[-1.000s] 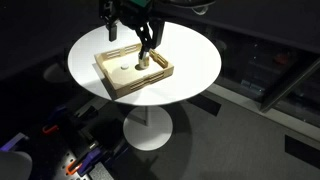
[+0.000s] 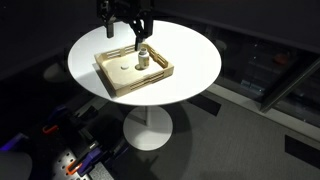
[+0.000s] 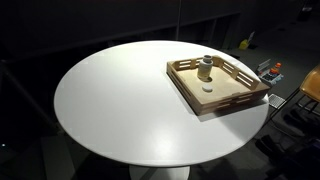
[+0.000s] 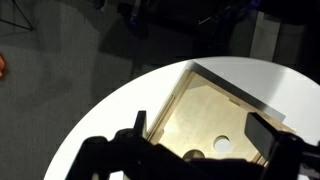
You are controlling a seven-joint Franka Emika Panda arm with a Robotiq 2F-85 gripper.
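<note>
A wooden tray [image 3: 215, 103] with slotted sides rests on the round white table. Inside it stands a small bottle [image 3: 205, 68], upright, and a white round lid-like piece [image 3: 207, 88] lies flat near it. In exterior view 1 my gripper [image 2: 125, 40] hangs above the tray, its two dark fingers spread wide with nothing between them. From the wrist, the gripper looks down on the tray; the white piece [image 4: 222, 145] shows between the fingers, and the bottle's dark top [image 4: 194, 155] is partly cut off by the gripper body.
The white table [image 3: 120, 100] is otherwise bare, with wide free room beside the tray. Small coloured items [image 3: 268, 72] and a brown chair [image 3: 310, 84] stand beyond the table in exterior view 2. The floor around the table is dark.
My gripper has shifted slightly left and up in exterior view 1, and the bottle shows more clearly. Tray, bottle and white piece stay in place.
</note>
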